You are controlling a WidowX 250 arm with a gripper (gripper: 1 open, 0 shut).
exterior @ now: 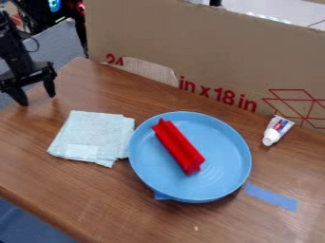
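My black gripper (36, 91) is at the far left, over the table's left edge, open with nothing between its fingers. A folded pale cloth (89, 138) lies flat on the wood to its lower right. A blue plate (222, 166) holds a long red object (178, 146) lying diagonally on it. A white tube (276, 132) with a coloured label lies to the right of the plate.
The wooden table (127, 214) has a cardboard panel (216, 57) along its back. Blue tape (269, 197) shows beside and under the plate. The near left and the area behind the cloth are clear.
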